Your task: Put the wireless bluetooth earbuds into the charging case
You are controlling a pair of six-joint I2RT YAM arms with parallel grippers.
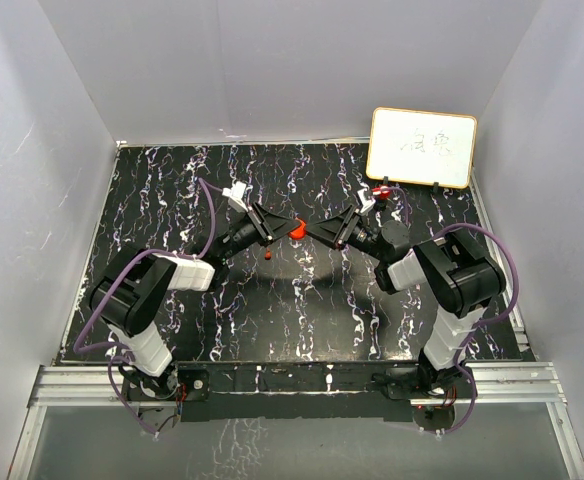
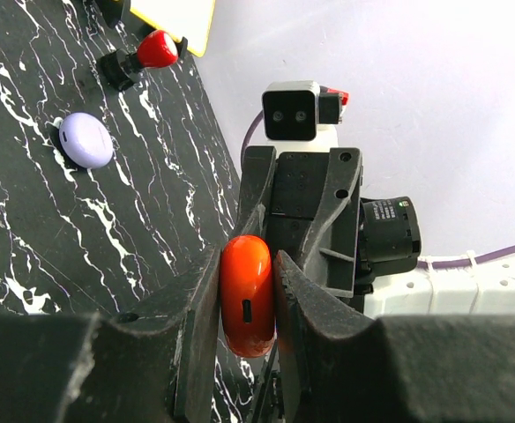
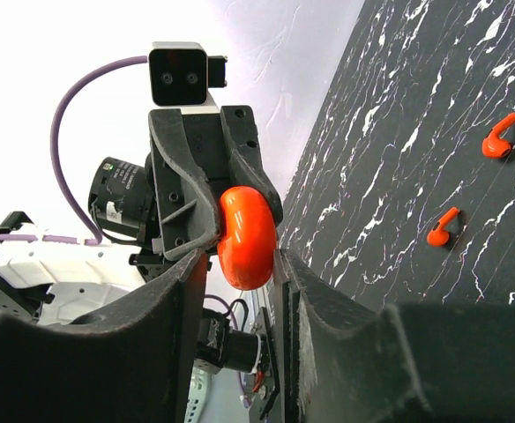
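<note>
A glossy red charging case (image 1: 298, 230) is held off the table by my left gripper (image 1: 294, 228), which is shut on it. In the left wrist view the case (image 2: 247, 295) stands upright between the fingers, lid closed, a small dark slot on its side. Facing it from the right, my right gripper (image 1: 310, 230) has its fingers part open. In the right wrist view the case (image 3: 247, 236) appears just ahead of the gap between those fingers; whether they touch it I cannot tell. Two red earbuds, one farther (image 3: 500, 138) and one nearer (image 3: 443, 227), lie apart on the table.
A whiteboard (image 1: 422, 147) stands at the back right, with a red-topped black object (image 1: 382, 192) before it. A pale round object (image 2: 86, 140) lies on the dark marbled table (image 1: 302, 320). The table's front half is clear.
</note>
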